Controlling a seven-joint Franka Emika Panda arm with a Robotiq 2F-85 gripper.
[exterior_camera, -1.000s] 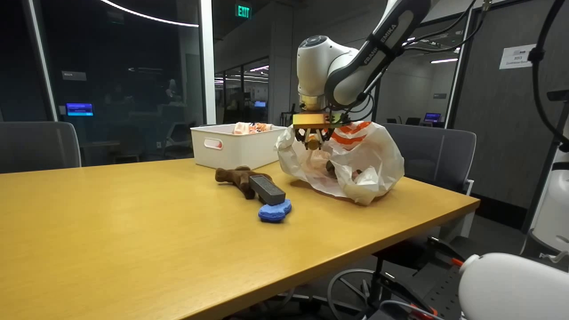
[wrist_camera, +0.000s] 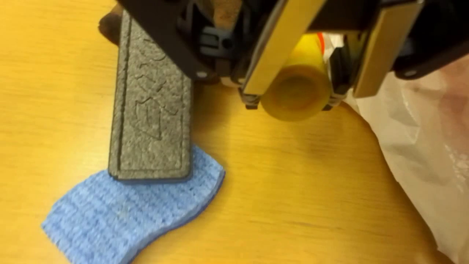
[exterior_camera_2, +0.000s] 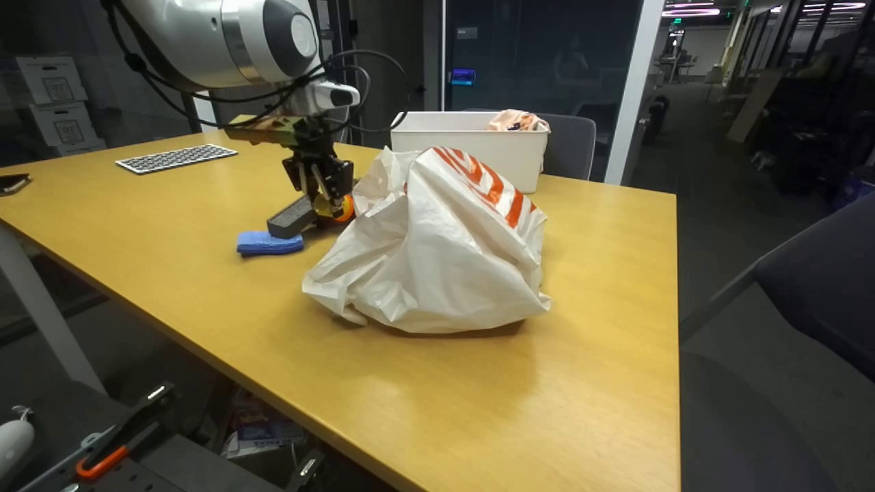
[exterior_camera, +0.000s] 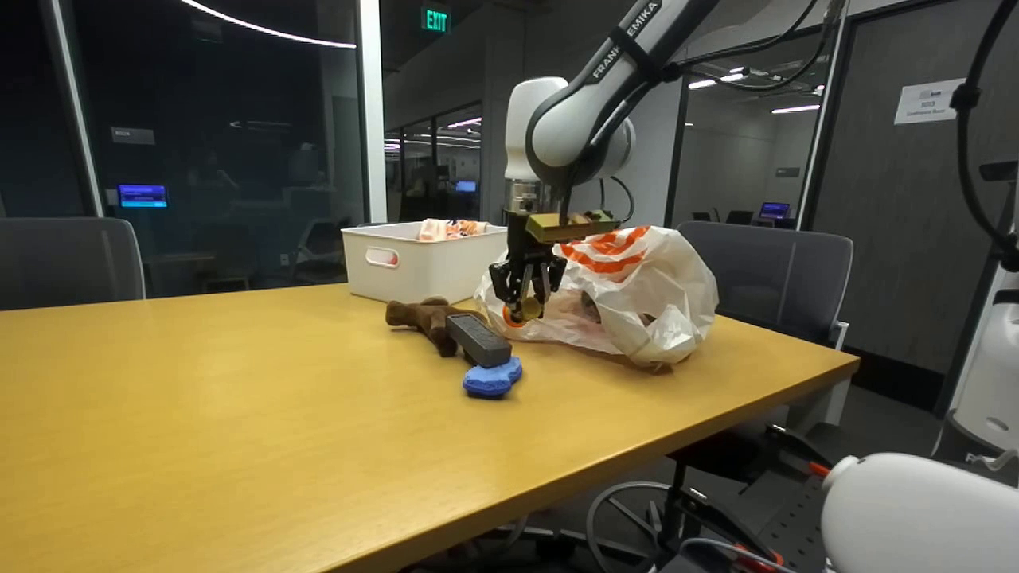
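In the wrist view, my gripper is shut on a yellow object [wrist_camera: 296, 93] with a round, cup-like end; some orange-red shows behind it. Low over the table, the gripper [exterior_camera: 528, 304] stands at the near-left side of a crumpled white plastic bag [exterior_camera: 659, 310] with orange print. An orange rim on the yellow object [exterior_camera_2: 349, 206] appears in exterior view 2, close against the bag [exterior_camera_2: 435, 254]. Left of the gripper, a dark grey block [wrist_camera: 151, 105] leans over a blue sponge [wrist_camera: 132, 206]. The held object's far part is hidden.
A brown plush-like item [exterior_camera: 420, 315] lies beside the grey block. Behind stands a white bin [exterior_camera: 411, 263] with patterned cloth [exterior_camera: 449, 229] in it. A keyboard [exterior_camera_2: 176, 158] sits further off. The table's front left is clear.
My gripper has come down and slightly left, from above the bag's opening to its near-left side, with the yellow object still held. The bag's left side has sagged lower.
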